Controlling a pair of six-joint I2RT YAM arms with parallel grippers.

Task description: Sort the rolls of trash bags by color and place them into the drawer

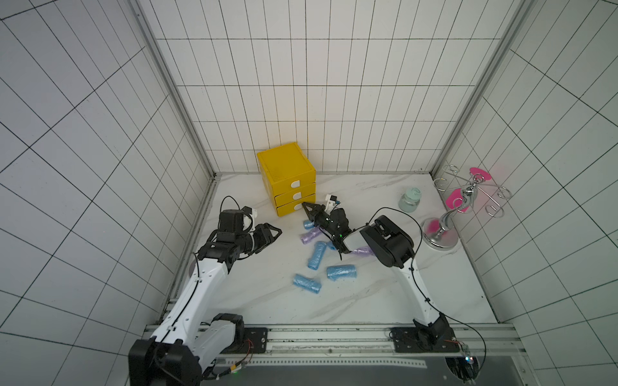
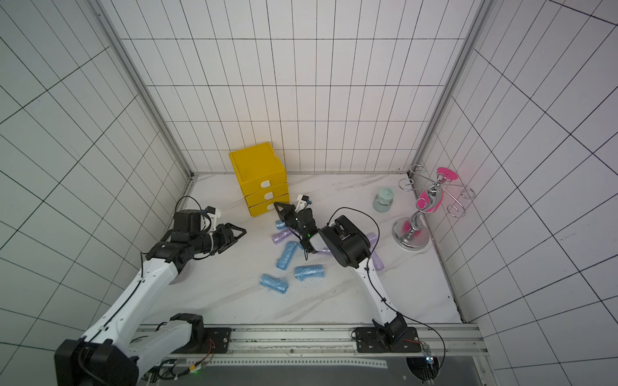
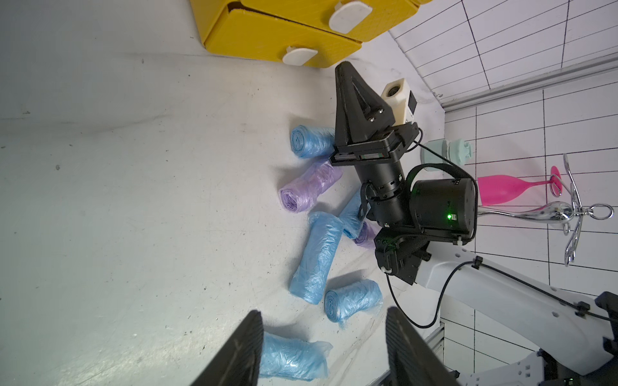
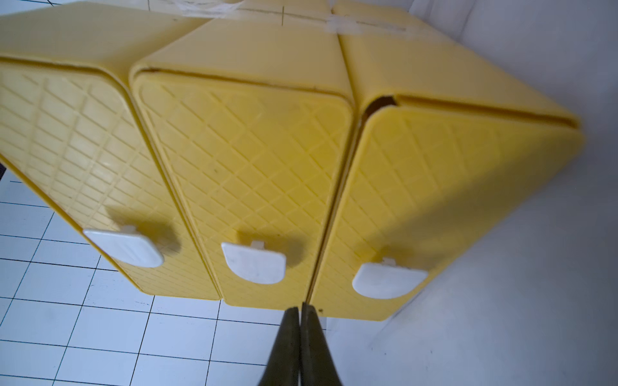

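Note:
The yellow drawer unit (image 1: pixel 286 168) stands at the back with three drawers closed. In the right wrist view the middle drawer's white handle (image 4: pixel 254 262) and the lowest drawer's handle (image 4: pixel 388 280) are both clear of my right gripper, whose fingers are pressed together, empty. My left gripper is open on the left, holding nothing. Blue rolls (image 3: pixel 316 257) and purple rolls (image 3: pixel 310 184) lie mixed on the table. In the left wrist view the right arm partly covers one blue roll (image 3: pixel 312 141) and another purple roll (image 3: pixel 365 235).
A pale green jar (image 1: pixel 409 199) and a chrome stand with pink parts (image 1: pixel 441 233) occupy the table's right side. My right arm (image 1: pixel 386 239) stretches over the rolls. The white table (image 1: pixel 257 289) is bare toward its front left.

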